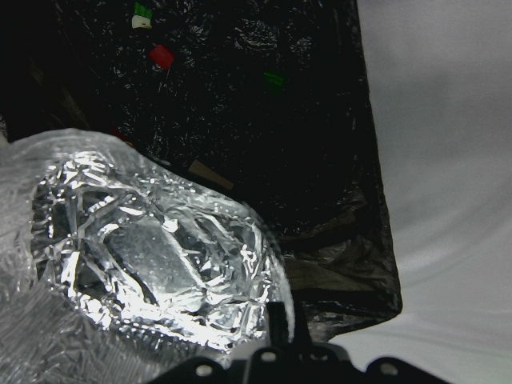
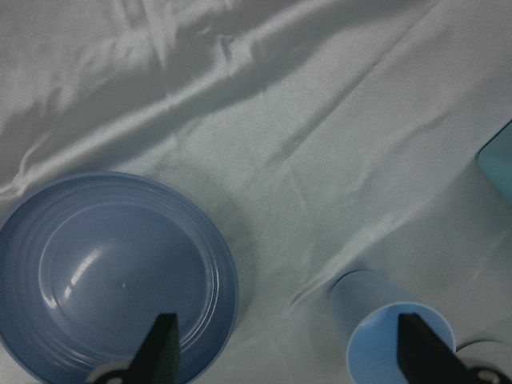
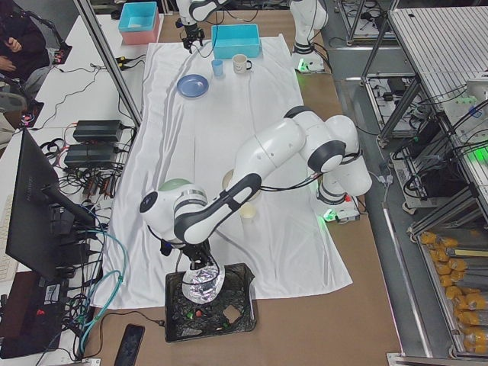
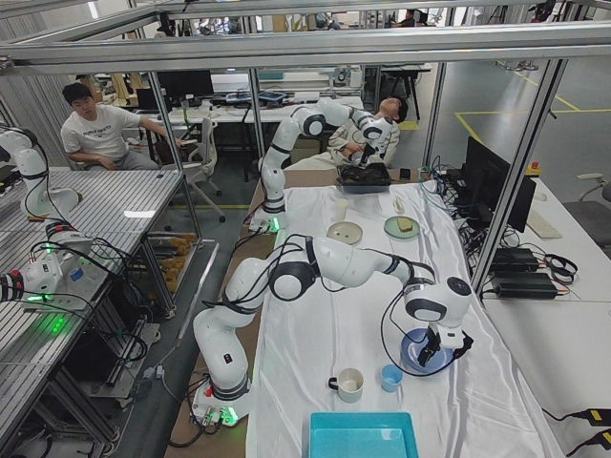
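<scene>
A crinkled silver foil piece [image 3: 202, 284] with clear plastic hangs from my left gripper [image 3: 200, 259], which is shut on it over a black-lined bin [image 3: 244, 320]; in the left wrist view the foil [image 1: 152, 248] covers much of the lower left, with dark bin liner [image 1: 296, 144] and small scraps beyond. My right gripper [image 4: 441, 348] hovers by a blue plate [image 4: 412, 343], its fingers apart in the right wrist view, where the plate [image 2: 120, 272] and a blue cup [image 2: 384, 336] lie below with nothing held.
A green plate [image 4: 391, 227], beige plate [image 4: 339, 232] and white mug [image 4: 351, 386] sit on the white cloth. A teal tray [image 4: 363, 434] is at the other end. People sit beyond the frame rails.
</scene>
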